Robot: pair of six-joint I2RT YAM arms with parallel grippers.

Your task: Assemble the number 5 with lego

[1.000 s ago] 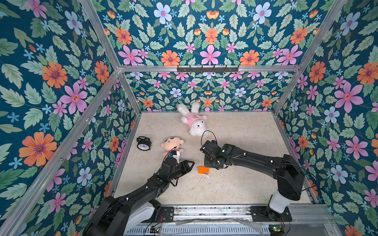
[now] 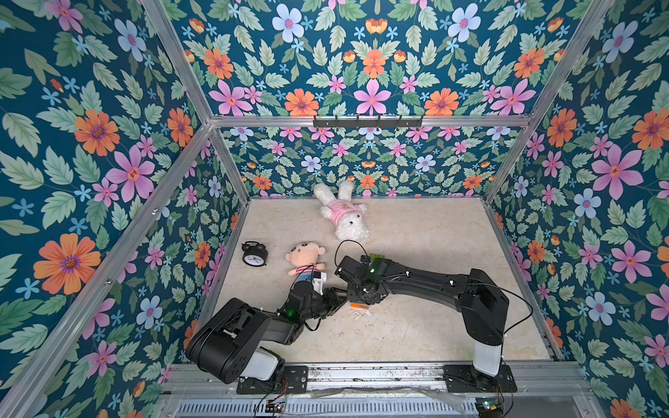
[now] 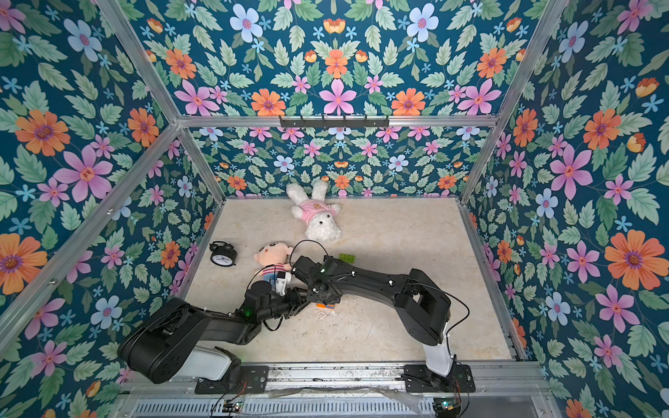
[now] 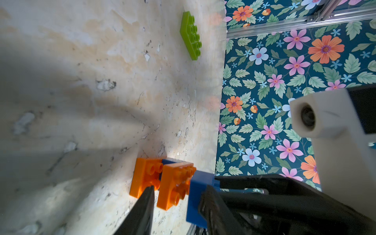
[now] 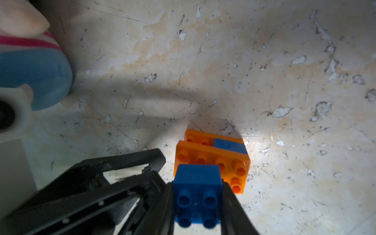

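Observation:
Orange bricks with a blue piece [image 5: 229, 145] lie at the table's middle, under both grippers. A blue brick [image 5: 197, 178] is between the fingertips of my right gripper, above the orange bricks; whether they grip it is unclear. My left gripper is close beside it, fingers apart near the bricks; the top views show the two grippers almost touching. A green brick [image 4: 188, 37] lies apart on the table, behind the right arm in the top right view.
A doll [image 2: 306, 257] lies just left of the grippers, a white plush rabbit [image 2: 348, 219] at the back, a black alarm clock [image 2: 254, 254] at the left. The table's back right and front are clear.
My right gripper has moved left over the orange bricks, and my left gripper has moved rightward toward it, the two arms now meeting.

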